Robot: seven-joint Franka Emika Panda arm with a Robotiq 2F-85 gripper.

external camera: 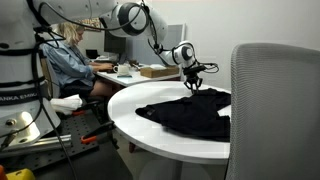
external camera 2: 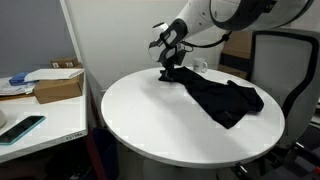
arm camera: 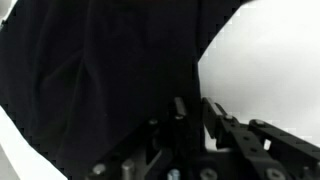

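Note:
A black cloth (external camera: 185, 113) lies spread and rumpled on the round white table (external camera: 125, 101). In exterior view 2 the same cloth (external camera 2: 222, 100) runs from the table's far edge toward the near right. My gripper (external camera: 194, 90) is pointed down at the far end of the cloth, low over the table. The wrist view has the gripper over the cloth's edge (arm camera: 197, 60), with dark cloth to the left and bare white table to the right. Black fingers against black cloth hide how far apart they are and whether fabric lies between them.
A white mug (external camera 2: 199, 65) stands behind the gripper. Toward the back are a side desk and a cardboard box (external camera: 158, 71). A grey chair back (external camera: 273, 110) rises close to the table's right side. The table's left part is bare.

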